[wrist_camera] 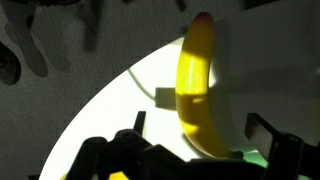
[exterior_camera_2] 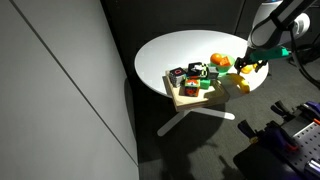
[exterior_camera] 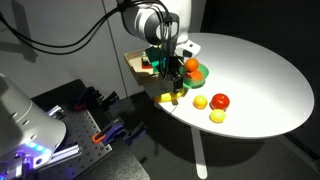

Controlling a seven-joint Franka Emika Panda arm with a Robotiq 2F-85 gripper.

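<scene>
A yellow banana (exterior_camera: 166,98) lies at the near edge of the round white table. My gripper (exterior_camera: 176,92) hangs low just above its right part, hiding some of it. From the wrist, the banana (wrist_camera: 195,85) stretches from the table edge down between the two dark fingers of my open gripper, with bare space on either side of it. Nothing is held. In the second exterior view the banana (exterior_camera_2: 243,85) shows below the arm's end at the table edge.
A green bowl (exterior_camera: 203,74) with a round orange fruit and an orange block stands close behind the gripper. To the right lie an orange fruit (exterior_camera: 200,102), a red fruit (exterior_camera: 221,101) and a yellow fruit (exterior_camera: 217,116). A wooden tray (exterior_camera_2: 178,101) holds several small boxes. The table's far right is free.
</scene>
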